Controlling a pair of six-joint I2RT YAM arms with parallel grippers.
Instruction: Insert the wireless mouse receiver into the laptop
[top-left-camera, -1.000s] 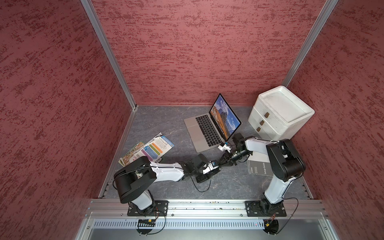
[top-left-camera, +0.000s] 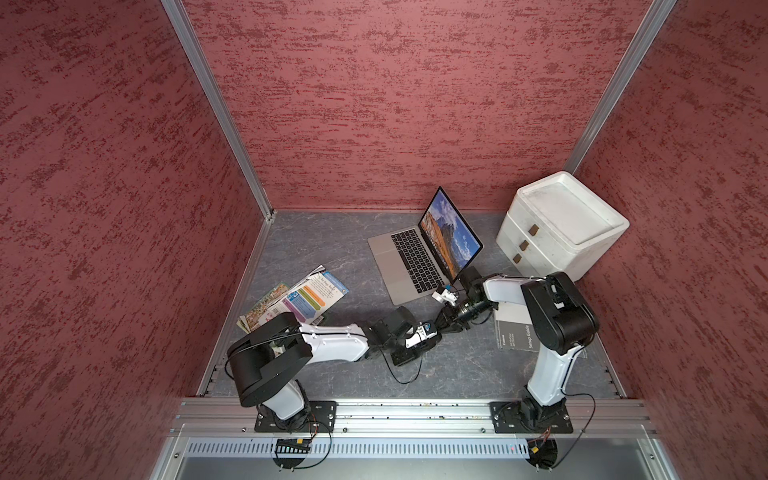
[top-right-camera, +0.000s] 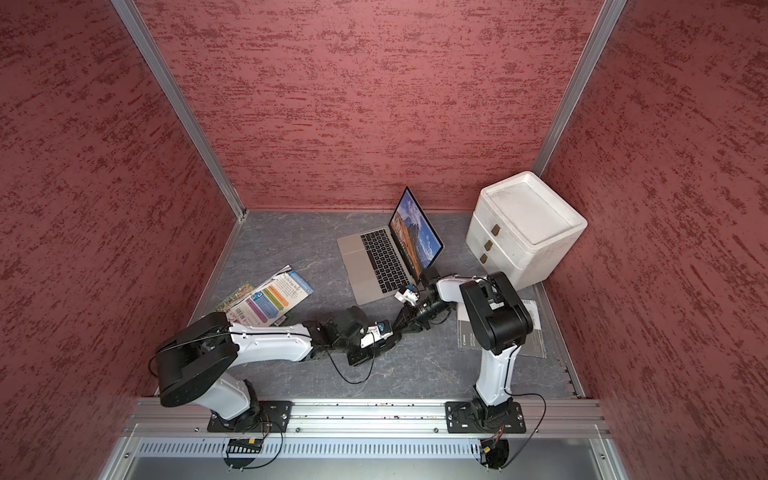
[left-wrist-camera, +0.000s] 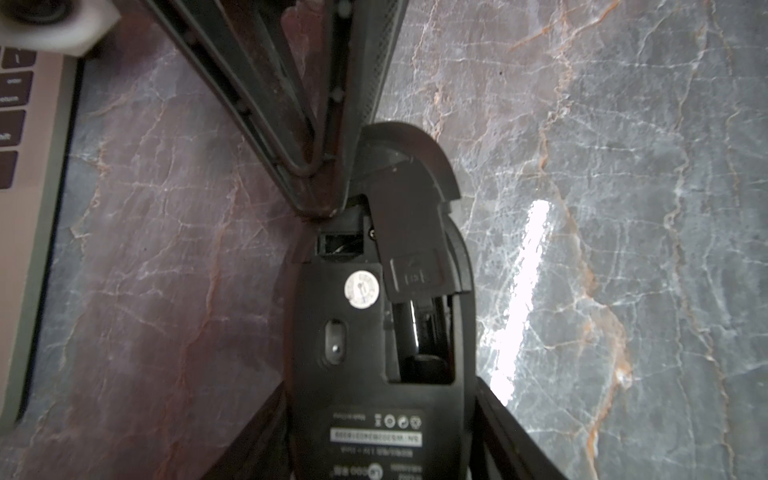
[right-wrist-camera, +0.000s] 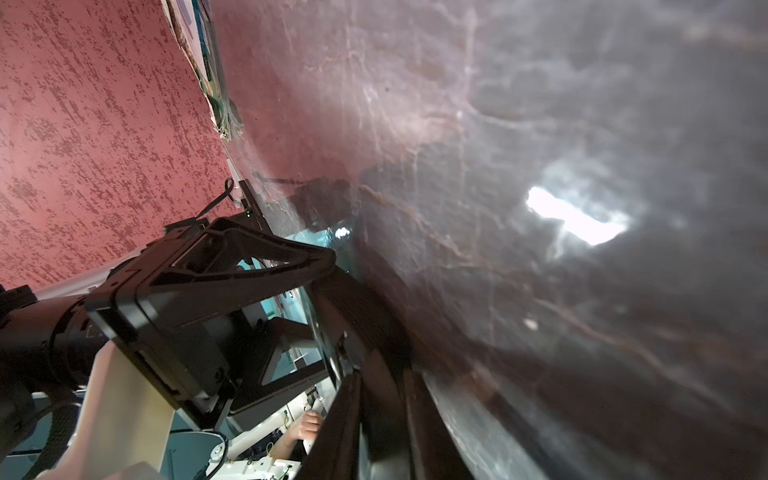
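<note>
In the left wrist view, the black wireless mouse (left-wrist-camera: 376, 424) is underside up, with my left gripper shut on it. Its battery cover (left-wrist-camera: 408, 224) sits askew over the battery bay, and a small slot (left-wrist-camera: 341, 245) shows beside it; I cannot tell whether the receiver is in it. A fingertip (left-wrist-camera: 316, 184) of my right gripper (top-left-camera: 446, 318) is at the mouse's end, by that slot; whether it is open or shut is unclear. The silver laptop (top-left-camera: 392, 264) stands open behind both grippers, its screen lit.
Magazines (top-left-camera: 300, 296) lie at the left. A white drawer unit (top-left-camera: 568, 208) stands at the back right, and a setup guide (top-left-camera: 516, 336) lies under the right arm. The grey table (top-left-camera: 312, 240) is clear at the back left.
My right arm has shifted slightly left over the last second, its gripper staying by the mouse. The left arm and the laptop have not visibly moved.
</note>
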